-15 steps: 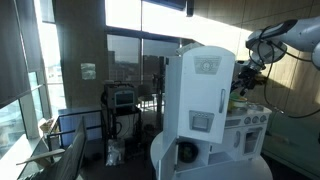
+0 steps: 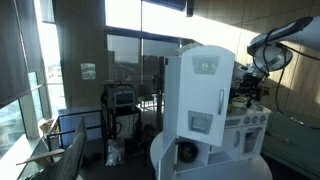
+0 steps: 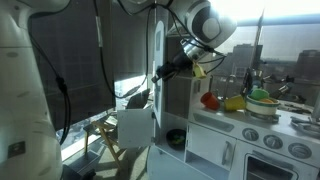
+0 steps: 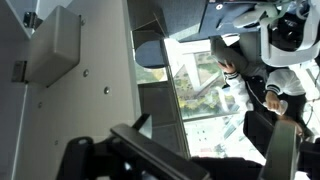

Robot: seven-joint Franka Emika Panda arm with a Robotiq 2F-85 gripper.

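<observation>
In the second exterior view, my gripper (image 3: 160, 76) is beside the near edge of the tall white door (image 3: 158, 45) of a toy kitchen. The first exterior view shows that door (image 2: 201, 95) from its front, with the white arm (image 2: 256, 72) partly behind it and over the counter. In the wrist view, my gripper has its dark fingers spread apart, with no object seen between them. A pale panel (image 4: 100, 75) with a block-like handle (image 4: 54, 45) fills the left of that view. Contact with the door cannot be judged.
Red cup (image 3: 210, 100), yellow cup (image 3: 235, 103) and a stacked bowl group (image 3: 262, 101) stand on the counter. A lower door (image 3: 136, 128) stands open, with a dark green pot (image 3: 176, 138) inside. People (image 4: 262, 85) sit in the background.
The arm over the counter has shifted lower and slightly toward the right in the first exterior view. The white door and the kitchen look unmoved.
</observation>
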